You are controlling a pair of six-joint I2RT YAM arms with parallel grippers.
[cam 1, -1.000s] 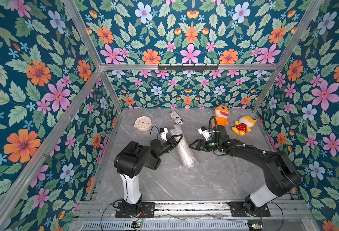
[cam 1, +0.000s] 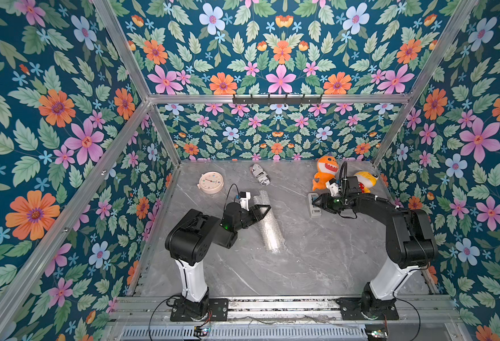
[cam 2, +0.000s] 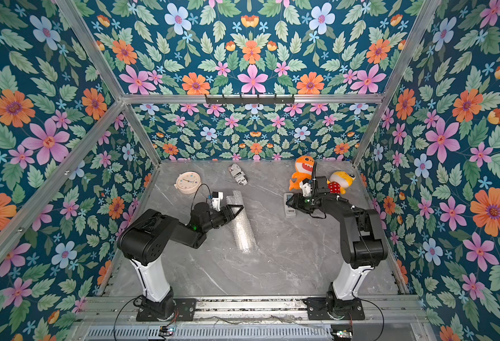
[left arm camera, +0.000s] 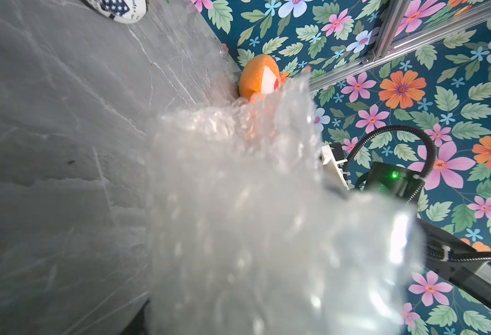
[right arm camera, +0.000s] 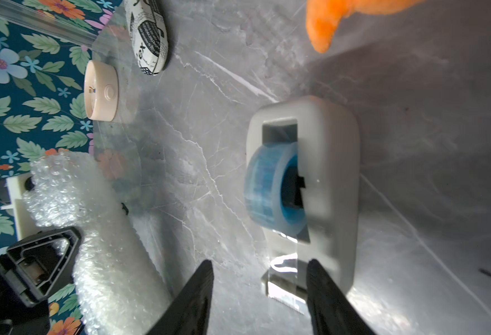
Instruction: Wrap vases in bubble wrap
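Note:
A roll of bubble wrap (cam 1: 272, 234) lies slanting across the middle of the table; whether a vase is inside cannot be seen. My left gripper (cam 1: 264, 209) is shut on the wrap near the roll's far half. In the left wrist view the blurred bubble wrap (left arm camera: 234, 245) covers my fingers. A grey tape dispenser (right arm camera: 332, 167) with a blue tape roll (right arm camera: 267, 181) rests on the table right of the wrap. Over its cutter end, my right gripper stands partly open, fingers apart, with nothing visibly gripped.
Along the back are a round cream clock (cam 1: 210, 182), a black-and-white patterned shoe-like object (cam 1: 259, 174), an orange shark plush (cam 1: 325, 170) and a yellow plush (cam 1: 366, 180) close behind the right arm. The front of the table is clear.
My right gripper has moved right, from beside the wrap roll to the tape dispenser. The wrap roll and left gripper have shifted only slightly, the roll's near end a little left.

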